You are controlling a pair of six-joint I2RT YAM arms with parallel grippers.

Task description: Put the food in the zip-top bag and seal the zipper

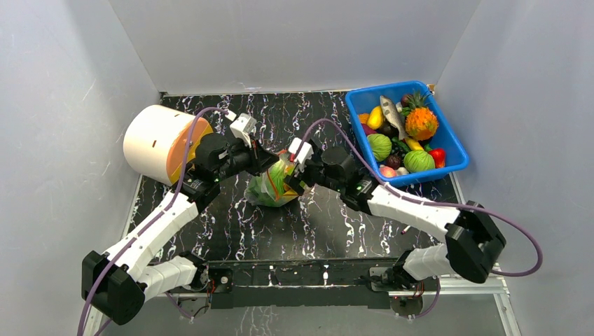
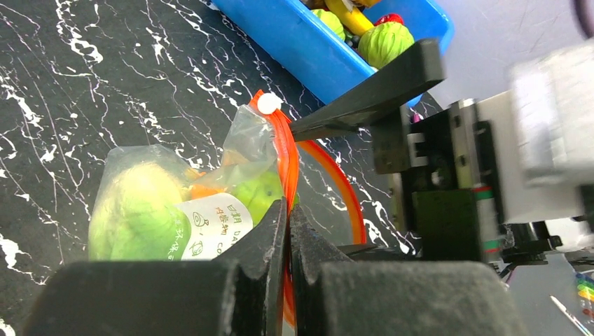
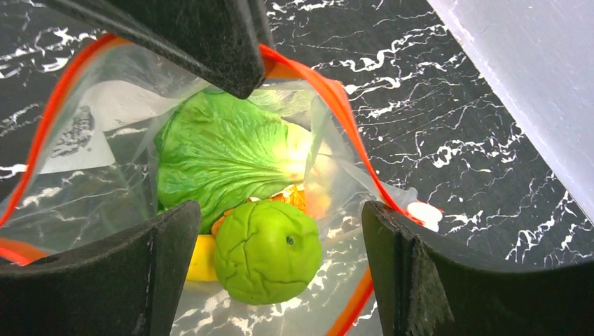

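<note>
The clear zip top bag (image 1: pixel 263 192), edged with an orange zipper, stands on the table with its mouth spread. My left gripper is shut on the bag's orange rim. Over the mouth, my right gripper is open, its fingers wide apart. Below and between them a round green vegetable (image 3: pixel 266 252) lies inside the bag, with a leafy green vegetable (image 3: pixel 217 143) and something yellow (image 3: pixel 202 259) beside it. The white zipper slider (image 2: pixel 269 103) sits at one end of the zipper. In the top view my right gripper partly hides the mouth.
A blue bin (image 1: pixel 447 143) full of toy food stands at the back right. At the left lies a large white cylinder (image 1: pixel 150 145) with an orange end. The table's front and back middle are clear.
</note>
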